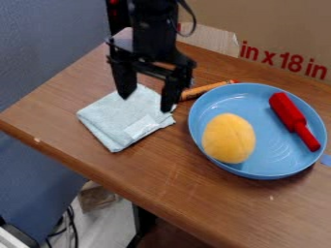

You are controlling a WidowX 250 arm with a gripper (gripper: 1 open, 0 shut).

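Observation:
My black gripper (147, 88) hangs over the top part of a folded pale blue cloth (119, 126), its two fingers spread wide with nothing seen between them. An orange stick (204, 88) lies behind and right of the gripper. To the right, a blue plate (268, 164) holds a yellow rounded object (227, 139) and a red object with a handle (295, 121).
The wooden table (195, 213) is clear at the front and at the left of the cloth. A cardboard box (277, 37) stands at the back. Dark cables and floor show below the table's left edge.

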